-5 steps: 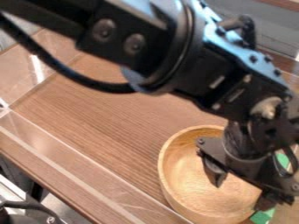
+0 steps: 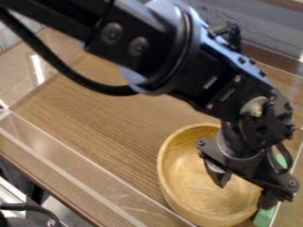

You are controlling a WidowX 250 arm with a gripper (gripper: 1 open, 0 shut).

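My black gripper (image 2: 244, 177) hangs over a yellow bowl (image 2: 190, 191) at the lower right, its fingers apart and reaching down inside or just above the rim. The bowl's right rim shows between them. A green object (image 2: 265, 216) is partly visible beside the bowl at the right, mostly hidden by gripper and bowl.
The wooden tray floor (image 2: 95, 124) is clear to the left of the bowl, bordered by clear walls. Dark cables lie at the lower left, outside the tray. The arm covers much of the top of the view.
Over the last second the arm and gripper have shifted very slightly to the left, and the bowl has shifted with them.
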